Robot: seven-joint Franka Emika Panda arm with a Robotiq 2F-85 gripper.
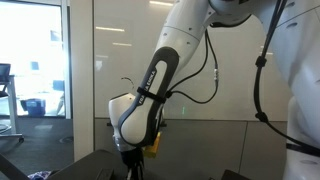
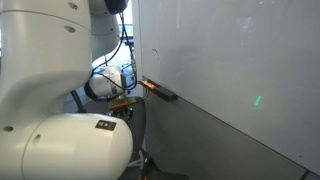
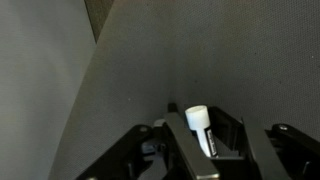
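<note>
A white marker-like stick (image 3: 198, 120) with a dark band lies between the fingers of my gripper in the wrist view. One black finger (image 3: 182, 138) is close along its left side; the other is on its right. Whether both press on it cannot be made out. Below the stick spreads a dark grey surface (image 3: 130, 85). In exterior view 1 the gripper (image 1: 133, 166) points down low in the picture, its tips lost against the dark surface. The second exterior view has the arm itself blocking most of the gripper.
A large whiteboard (image 1: 235, 70) stands behind the arm, with a ledge (image 2: 158, 90) along its lower edge. At the left of exterior view 1 is an office chair (image 1: 5, 90). Cables (image 1: 213, 70) loop beside the arm.
</note>
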